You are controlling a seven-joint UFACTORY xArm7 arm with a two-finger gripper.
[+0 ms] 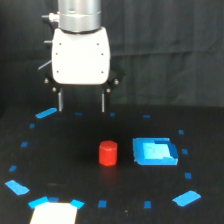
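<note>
A red cylinder (pixel 107 153), like a can, stands upright on the black table near the middle of the view. My gripper (pixel 82 102) hangs behind and above it, a little to its left. Its two thin fingers are spread wide with only empty space between them. To the cylinder's right lies a blue-rimmed square tray (pixel 142 160) with a pale patch inside.
Small blue squares and strips of blue tape (pixel 17 187) mark the black tabletop. A cream-coloured block or sheet (pixel 53 213) sits at the bottom left edge. Bare table surrounds the cylinder. A dark curtain (pixel 165 55) hangs behind.
</note>
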